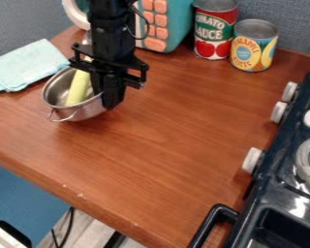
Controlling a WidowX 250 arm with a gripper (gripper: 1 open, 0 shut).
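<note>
A small steel pot (67,108) sits at the left part of the wooden table, with a pale yellow-green elongated item (80,85) inside it. My black gripper (108,95) is over the pot's right rim, pointing down beside the item, partly covering the pot. Whether its fingers are shut on the rim or open cannot be made out.
A folded pale cloth (22,66) lies at the back left. A teal appliance (165,29), a tomato sauce can (215,34) and a yellow can (254,50) stand at the back. A black stove (285,203) fills the right. The table's middle is clear.
</note>
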